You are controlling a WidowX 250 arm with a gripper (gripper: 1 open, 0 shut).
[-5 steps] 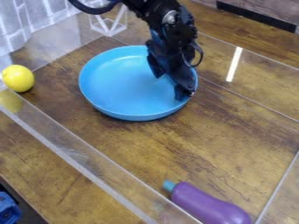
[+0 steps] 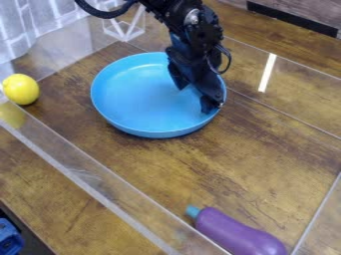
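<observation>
The black gripper [image 2: 193, 85] reaches down from the top into the right part of a blue round plastic dish [image 2: 134, 100], its lower end over the dish floor near the right rim. Whether anything is between its fingers is hidden by the dark gripper body, and the opening of the fingers is hard to make out.
A yellow egg-shaped object [image 2: 20, 89] sits at the far left. A purple eggplant [image 2: 240, 231] lies at the bottom right. A blue object [image 2: 8, 237] is cut off at the lower left corner. The wooden table is otherwise clear right of and below the dish.
The gripper has shifted very slightly at the right side of the dish; the dish and other objects look unmoved.
</observation>
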